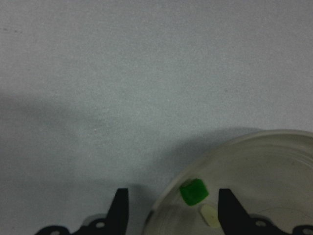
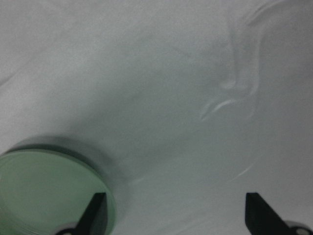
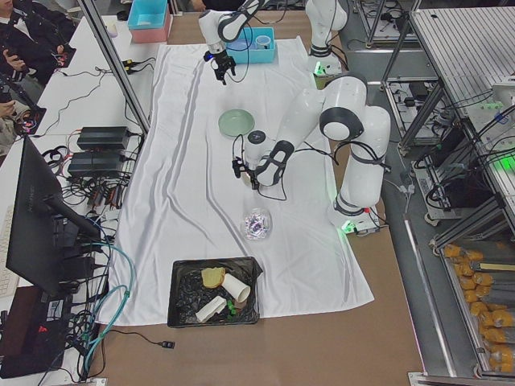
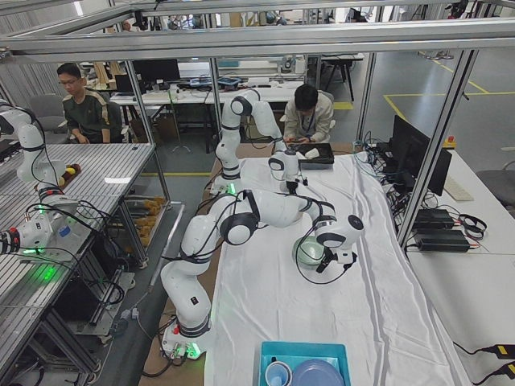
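My left gripper (image 3: 245, 173) hangs open over a pale bowl; in the left wrist view the bowl (image 1: 264, 171) holds a green cube (image 1: 193, 192) and a pale piece (image 1: 210, 215) near its rim, between and beyond the fingertips. My right gripper (image 4: 336, 259) is open above the table near a green plate (image 4: 308, 251), whose rim lies by one finger in the right wrist view, with bare cloth between the fingers.
A clear container (image 3: 257, 223) of small items sits on the cloth (image 3: 185, 209). A black tray (image 3: 185, 293) with several items is at one end, a blue bin (image 3: 265, 55) at the other. The cloth's side beside the monitor is clear.
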